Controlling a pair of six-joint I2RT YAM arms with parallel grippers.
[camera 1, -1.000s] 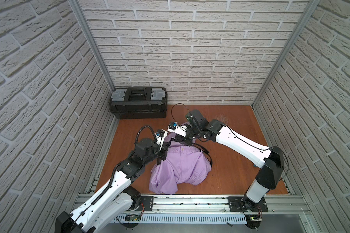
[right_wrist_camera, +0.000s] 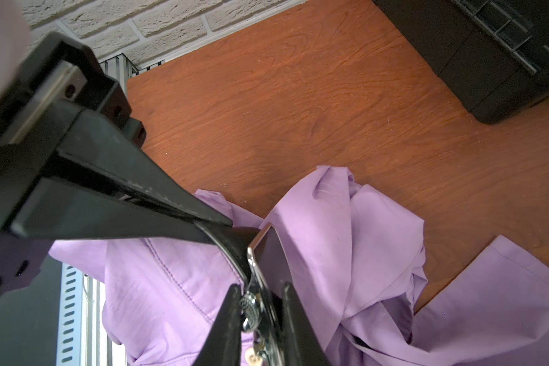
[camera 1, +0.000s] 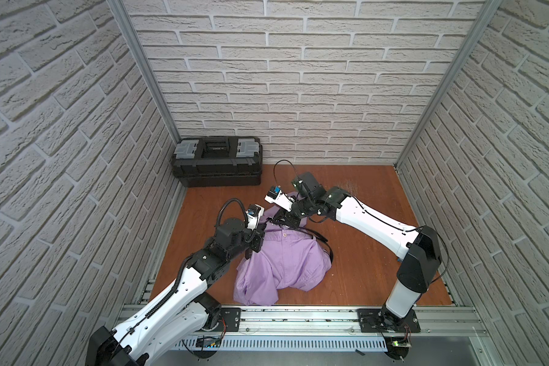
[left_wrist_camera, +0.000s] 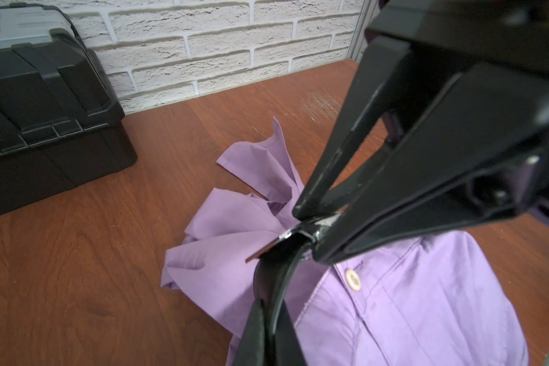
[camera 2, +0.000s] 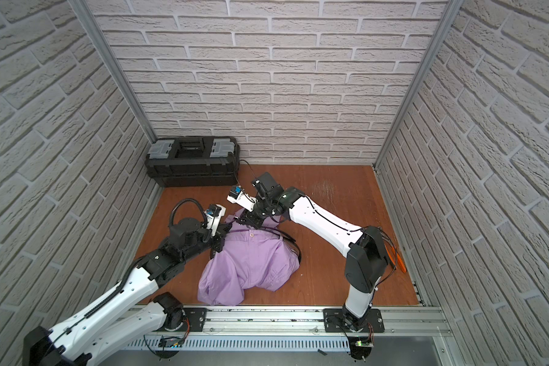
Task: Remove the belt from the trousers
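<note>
Purple trousers (camera 1: 286, 268) lie crumpled on the table, their black belt (camera 1: 320, 238) curving out to the right at the waist. My left gripper is shut on the black strap of the belt, which runs up between its fingertips to the metal buckle. My right gripper is shut on the silver buckle (right_wrist_camera: 259, 262), just beyond the left gripper. The two grippers sit close together over the waistband, beside a button (left_wrist_camera: 352, 279).
A black toolbox (camera 1: 216, 170) stands at the back left of the wooden table. The table's right side is mostly clear apart from my right arm above it. Brick walls surround the table.
Both arms have shifted very slightly since one second ago. The trousers and belt look almost the same, with both grippers still close together at the buckle.
</note>
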